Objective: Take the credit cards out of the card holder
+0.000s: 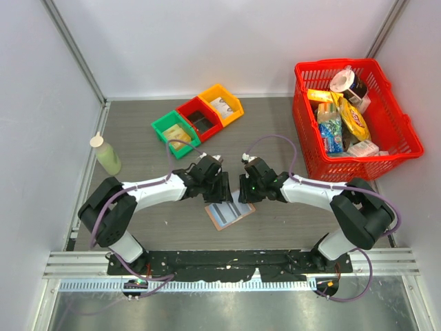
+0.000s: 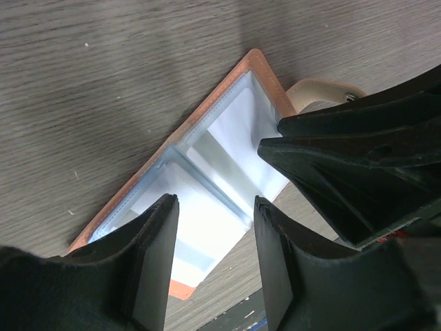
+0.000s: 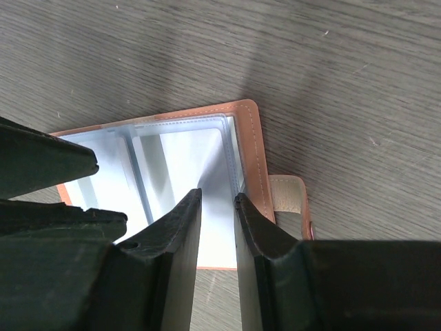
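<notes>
The tan card holder [image 1: 227, 217] lies open on the table between both grippers, with white cards in clear sleeves [image 2: 186, 221]. In the left wrist view my left gripper is over the holder, its fingers apart above the sleeves; whether anything is between them is unclear. In the right wrist view my right gripper has its fingertips at the outer sleeve's edge [image 3: 227, 152], beside the strap [image 3: 286, 193]; what they grip is hard to tell.
Green [image 1: 165, 124], red [image 1: 189, 107] and yellow [image 1: 224, 93] bins stand behind. A large red basket [image 1: 400, 145] of goods is at the right, a bottle [image 1: 107, 155] at the left. Bare table surrounds the holder.
</notes>
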